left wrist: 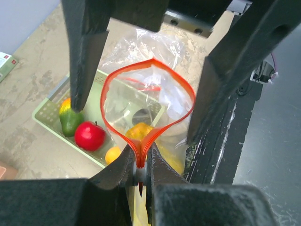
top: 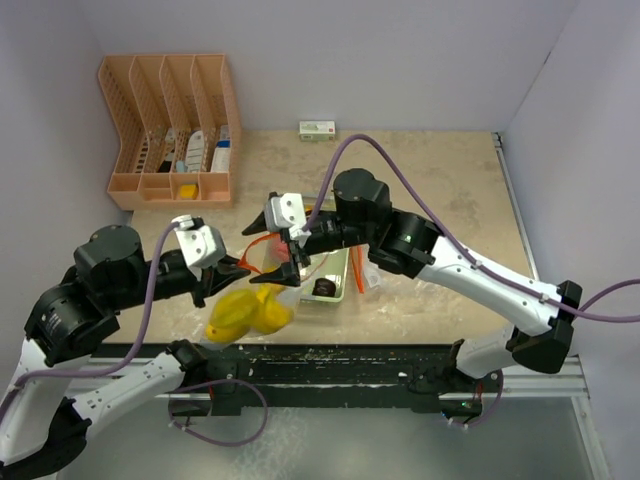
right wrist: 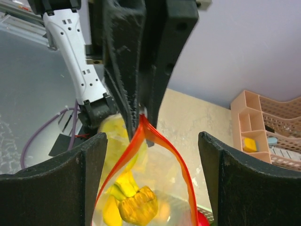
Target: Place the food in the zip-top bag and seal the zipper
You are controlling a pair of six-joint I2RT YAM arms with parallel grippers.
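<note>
My left gripper is shut on the red-edged zip bag (top: 238,317), whose mouth gapes in a loop in the left wrist view. Yellow food (right wrist: 138,206) hangs inside the clear plastic. My right gripper (top: 272,245) is open, its fingers spread around the bag's mouth, as both wrist views show. The green container (left wrist: 49,120) on the table below holds a mango (left wrist: 70,121), a red apple (left wrist: 90,135) and other items.
A salmon organizer (top: 170,185) stands at the back left, a small box (top: 316,130) at the back. Another red-edged bag (top: 362,270) lies right of the container. The table's right side is clear.
</note>
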